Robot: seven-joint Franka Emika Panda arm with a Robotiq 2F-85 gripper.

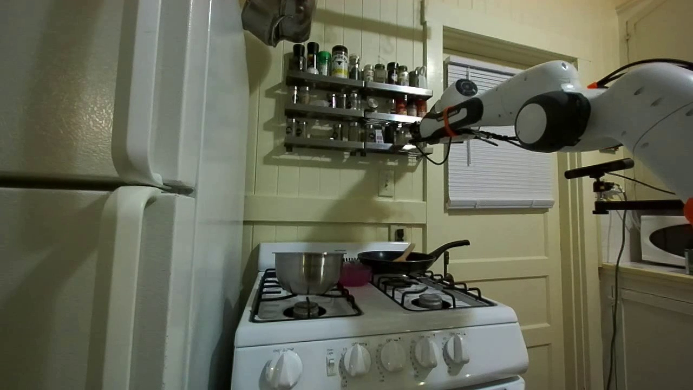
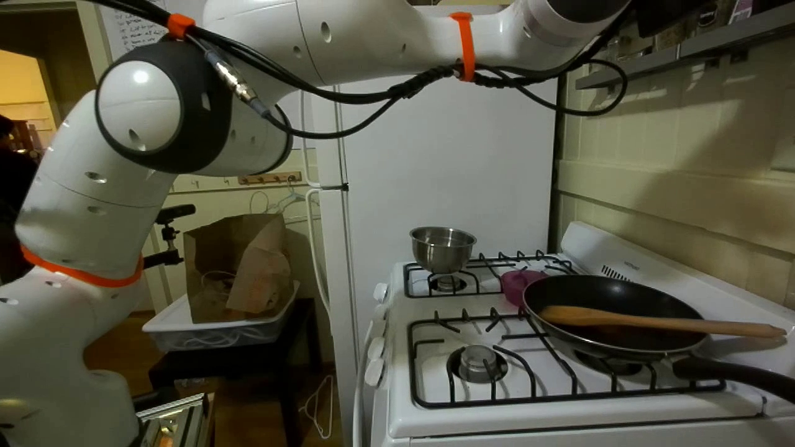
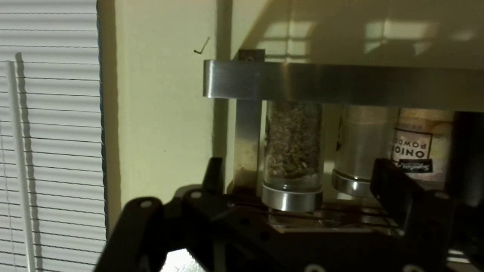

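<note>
My gripper is open in the wrist view, which is upside down. A glass jar of dried brown herbs point(image 3: 293, 145) with a metal lid appears between its spread fingers. Whether the fingers reach around the jar in depth, I cannot tell. Alongside it are a clear jar point(image 3: 365, 140) and a bottle labelled onion powder point(image 3: 419, 145). They stand behind the rail of a metal shelf point(image 3: 345, 84). In exterior view 1 the gripper point(image 1: 417, 135) is at the right end of the lower spice shelves, partly blending into them.
More spice shelves point(image 1: 325, 111) line the wall above the stove. Below are a steel pot point(image 1: 308, 273), a pink bowl point(image 1: 354, 274) and a black pan point(image 2: 618, 346) bearing a wooden spoon point(image 2: 663, 321). A window blind point(image 1: 503, 169) lies right of the shelves.
</note>
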